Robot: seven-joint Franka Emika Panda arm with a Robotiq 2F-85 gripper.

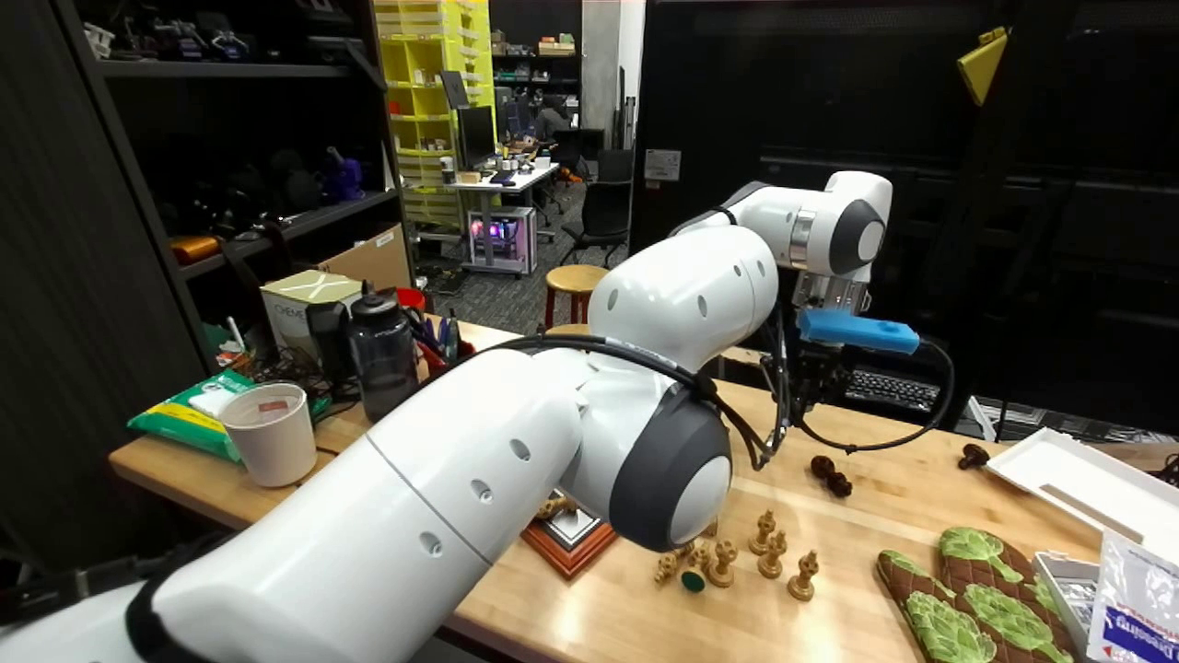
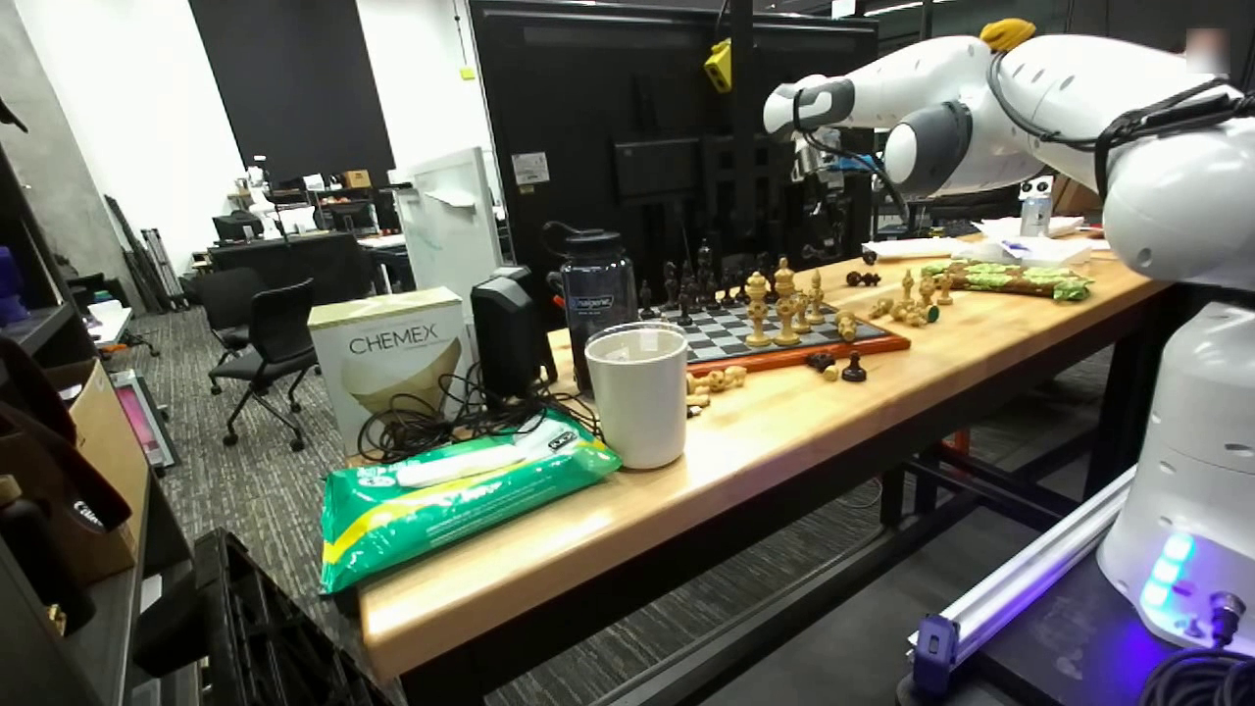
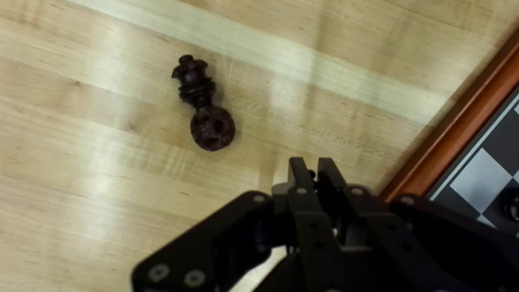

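In the wrist view my gripper is shut on a small dark piece, likely a chess piece; just a round dark tip shows between the fingertips, and the rest is hidden. Beyond the fingers, up and to the left, a dark chess piece [image 3: 204, 104] lies on its side on bare wood, apart from them. The chessboard's red-brown frame [image 3: 452, 129] runs along the right. From the side, the gripper [image 2: 820, 224] appears above the table past the chessboard [image 2: 718, 335], on which dark and light pieces stand.
Several light pieces, including several upright [image 1: 803, 575], stand or lie on the near table. A leaf-patterned cloth [image 1: 973, 602] and a white tray [image 1: 1089, 486] occupy the right side. A white cup [image 2: 641, 394] and dark bottle [image 2: 596, 294] stand at the other end.
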